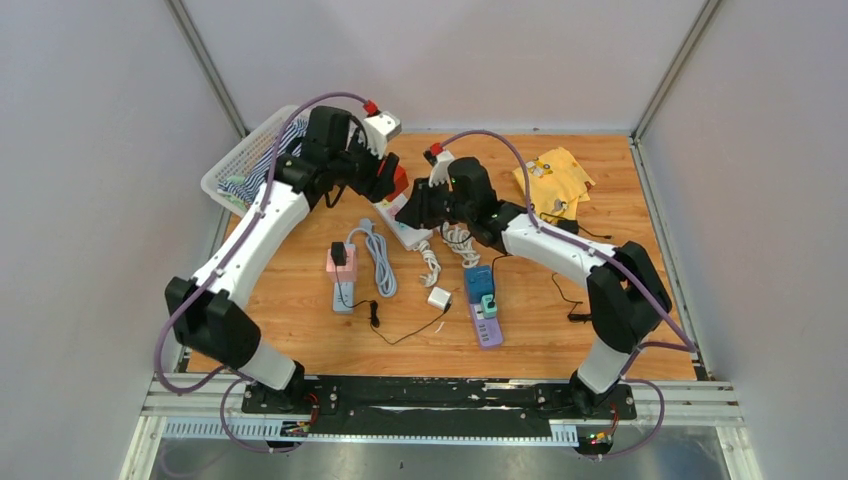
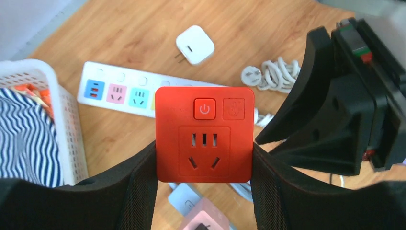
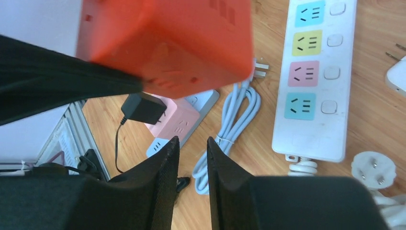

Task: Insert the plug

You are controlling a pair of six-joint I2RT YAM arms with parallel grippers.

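My left gripper is shut on a red cube socket (image 2: pixel 205 136), held above the table, its face with a power button and slots turned to the left wrist camera. In the right wrist view the cube (image 3: pixel 177 48) looms at upper left, with a left finger (image 3: pixel 62 79) against it. Just beside and below the cube, my right gripper points down, its fingers parted by a narrow gap with nothing between them. A white square plug (image 2: pixel 195 45) with metal prongs lies on the table; my right arm hides it in the top view.
A white power strip (image 3: pixel 311 129) with coloured sockets lies beneath the grippers. Nearby are a coiled blue-grey cable (image 1: pixel 382 268), a pink cube (image 1: pixel 342 268) with a black adapter, and a white basket (image 1: pixel 232 172). Free wood shows at the front right.
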